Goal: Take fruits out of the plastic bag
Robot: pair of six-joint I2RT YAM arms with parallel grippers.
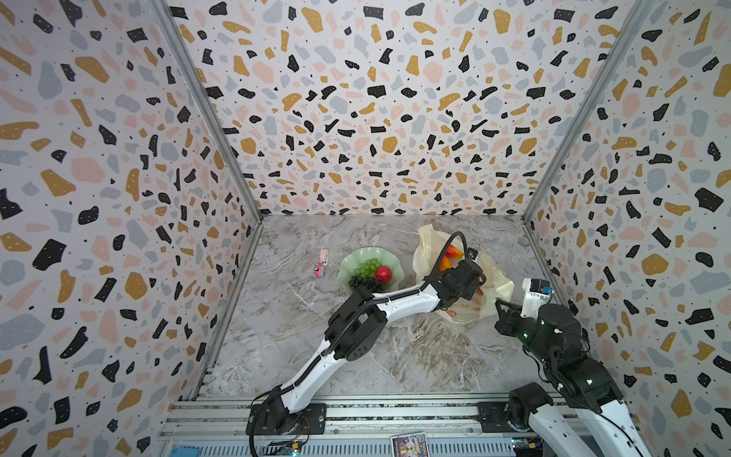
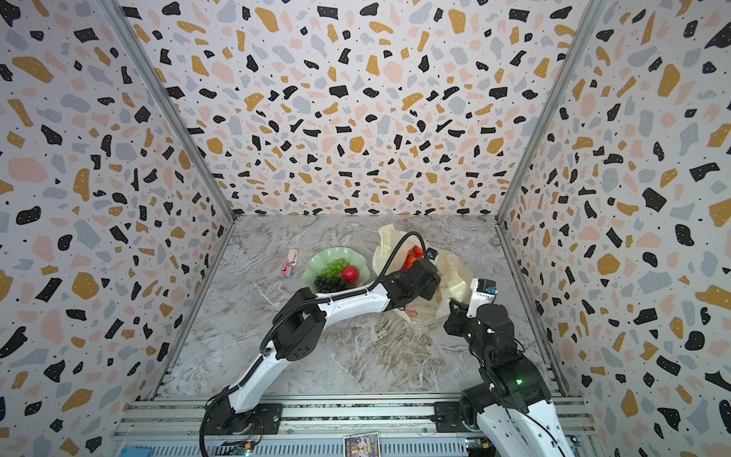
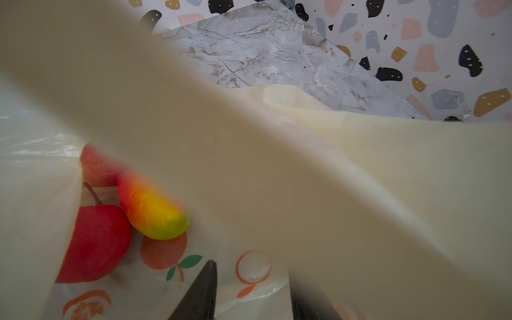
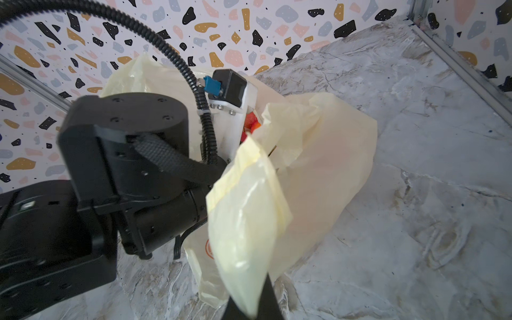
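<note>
A cream plastic bag point(image 1: 495, 285) lies open at the right of the table. Inside, the left wrist view shows a red fruit point(image 3: 96, 245), a red-yellow mango point(image 3: 157, 210) and another red fruit point(image 3: 98, 168). My left gripper is down inside the bag with its fingers apart and nothing between them; bag film blurs much of that view. My right gripper is shut on the bag's gathered edge at its right front. A green bowl point(image 1: 346, 266) beside the bag holds green grapes point(image 1: 369, 267), dark grapes point(image 1: 356, 281) and a red fruit point(image 1: 383, 273).
A small pink toy point(image 1: 320, 268) lies left of the bowl. The front left of the marble table is clear. Patterned walls bound the back and both sides.
</note>
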